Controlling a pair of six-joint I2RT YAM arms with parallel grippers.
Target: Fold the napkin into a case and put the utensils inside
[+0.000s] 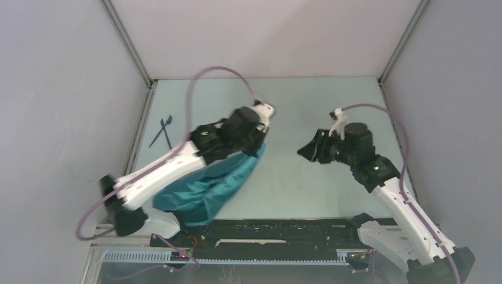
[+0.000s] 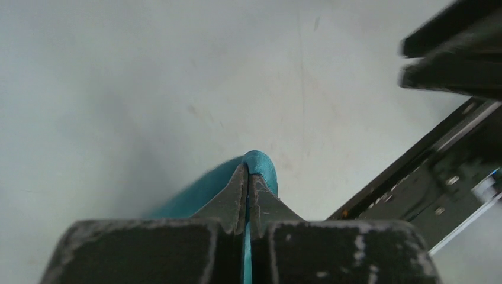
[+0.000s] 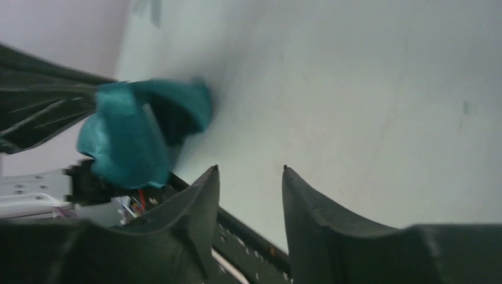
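Observation:
A teal napkin (image 1: 222, 180) hangs from my left gripper, which is shut on its gathered upper end. In the top view its loose end trails toward the front left, over the table's front edge. My right gripper stands part open to the right, apart from the cloth, with bare table between its fingers. From the right wrist view the napkin (image 3: 133, 133) droops, folded, beneath the left fingers (image 3: 59, 100). Two crossed dark utensils (image 1: 165, 127) lie at the table's left side, partly covered by the left arm.
The pale table (image 1: 284, 100) is bare at the middle, back and right. A dark rail (image 1: 284, 231) runs along its front edge, and walls rise on both sides and behind.

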